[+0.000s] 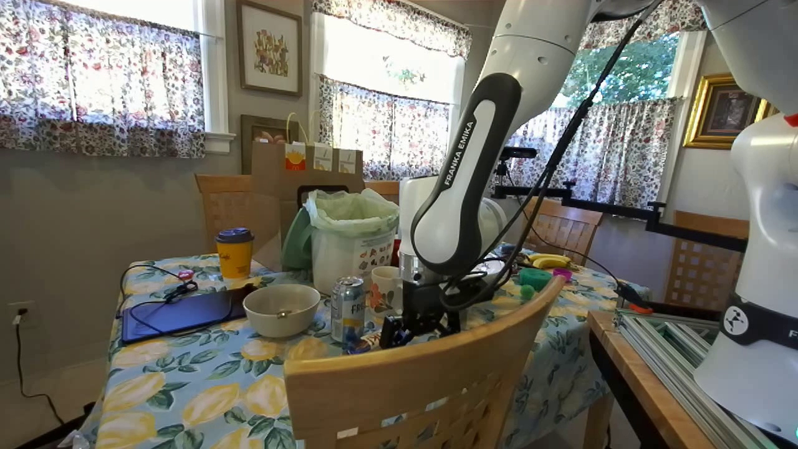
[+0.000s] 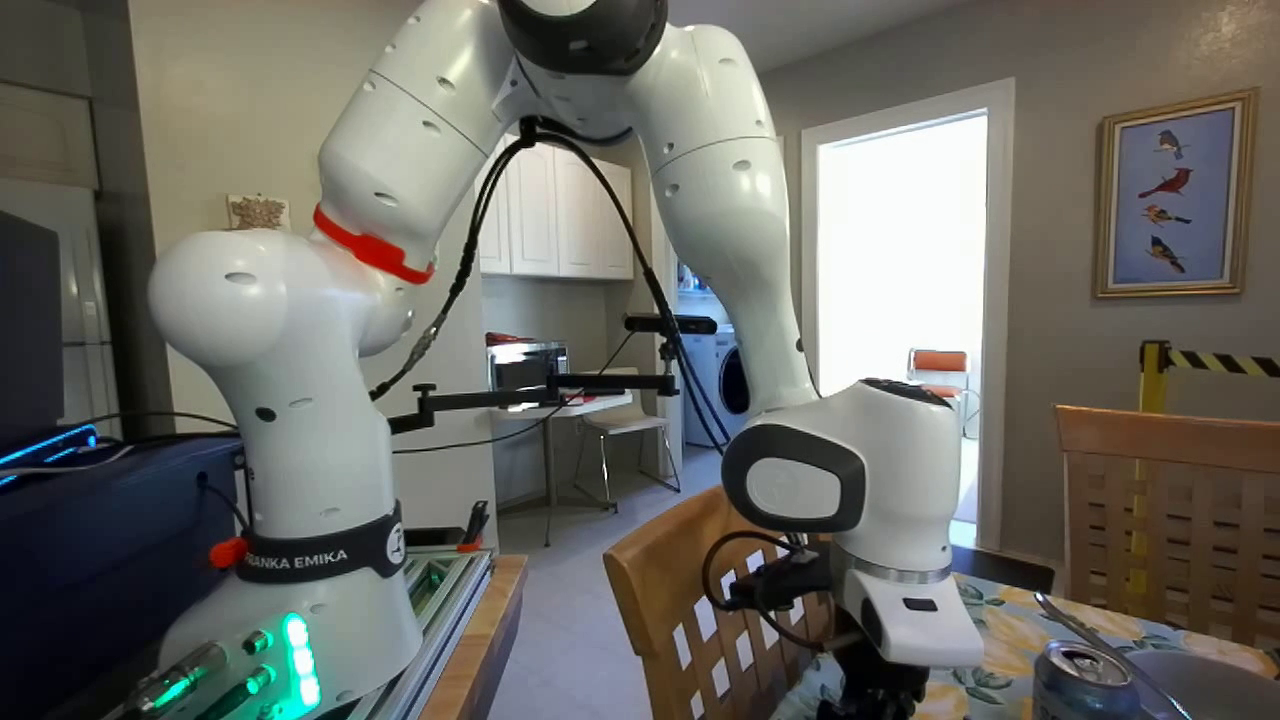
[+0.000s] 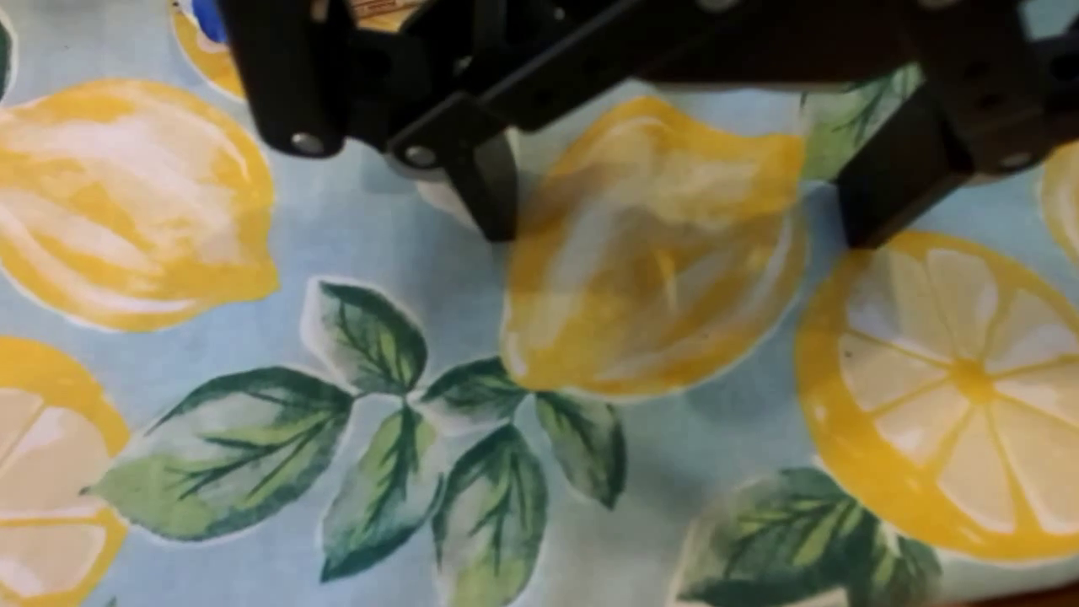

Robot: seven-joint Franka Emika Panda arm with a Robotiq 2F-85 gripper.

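My black gripper is open, its two fingers spread wide over a printed lemon, and nothing lies between them. Beneath it, the lemon-patterned tablecloth (image 3: 394,253) fills the wrist view. In exterior view 1 the gripper (image 1: 420,337) hangs low at the table, partly hidden behind a wooden chair back. A small wrapped item (image 1: 363,344) lies to its left, mostly covered by the gripper. Past that stand a drink can (image 1: 348,308), a cream bowl (image 1: 281,311) and a mug (image 1: 383,290).
A white bin (image 1: 345,258) with a green liner stands behind the can. The chair back (image 1: 419,381) rises close in front of the gripper. A yellow cup (image 1: 235,258) and a dark blue flat case (image 1: 183,314) are at the left; bananas (image 1: 550,261) lie at the back right.
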